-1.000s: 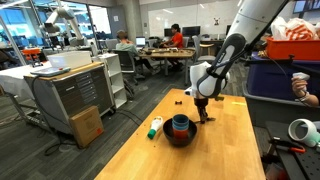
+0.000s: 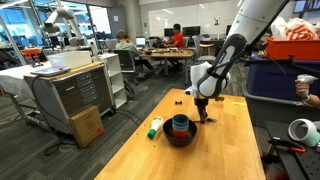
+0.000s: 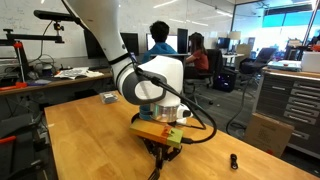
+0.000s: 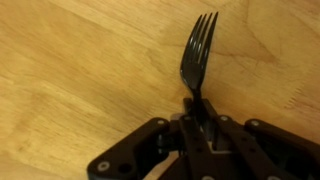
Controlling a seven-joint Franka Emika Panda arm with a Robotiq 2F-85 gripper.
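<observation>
A black fork [image 4: 199, 55] is held at its handle by my gripper, which is shut on it. Its tines point away from the fingers, over the bare wooden table [image 4: 90, 90]. In exterior view 1 the white arm [image 2: 209, 78] reaches down at the table's far part, with the gripper [image 2: 204, 116] low over the wood beyond a black bowl [image 2: 179, 140]. Exterior view 2 shows the arm [image 3: 150, 84] from another side, the fork low near the table. Whether the fork touches the wood I cannot tell.
A blue cup [image 2: 180, 123] sits in the bowl. Beside the bowl stands a white bottle [image 2: 154, 128] with green on it. A small dark object [image 3: 234, 161] lies off to the right in exterior view 2. The table's near part in exterior view 1 is clear.
</observation>
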